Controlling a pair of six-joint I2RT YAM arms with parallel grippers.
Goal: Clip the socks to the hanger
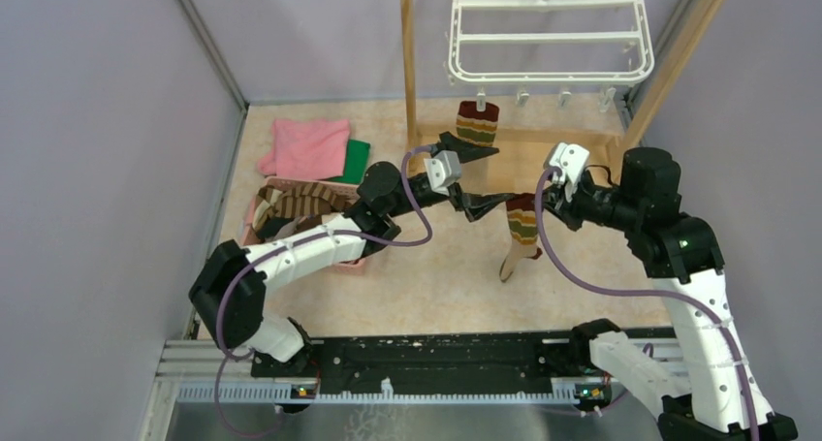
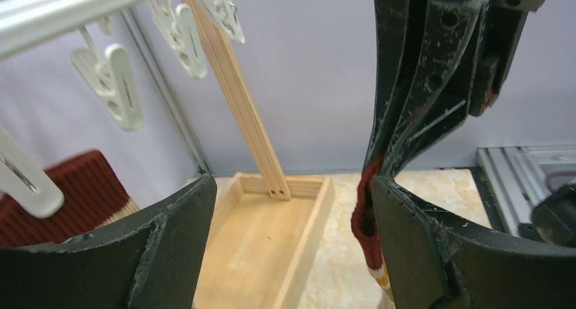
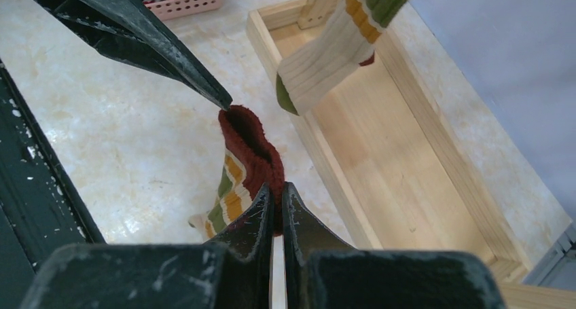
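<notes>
My right gripper (image 1: 539,197) is shut on the maroon cuff of a striped sock (image 1: 521,223), which hangs below it. My left gripper (image 1: 495,173) is open wide, its fingers reaching toward that cuff, with one fingertip close to its edge in the right wrist view. Another striped sock (image 1: 477,121) hangs from a clip (image 1: 481,102) on the white hanger (image 1: 543,77), its lower part behind the left gripper in the top view. In the left wrist view, empty white clips (image 2: 190,41) line the hanger's bar at upper left.
A pink basket (image 1: 354,267) of socks sits at left, partly behind my left arm. A pink cloth (image 1: 300,145) and green cloth (image 1: 354,160) lie behind it. A wooden tray (image 3: 394,173) with uprights stands under the hanger. The front of the tabletop (image 3: 136,173) is fairly clear.
</notes>
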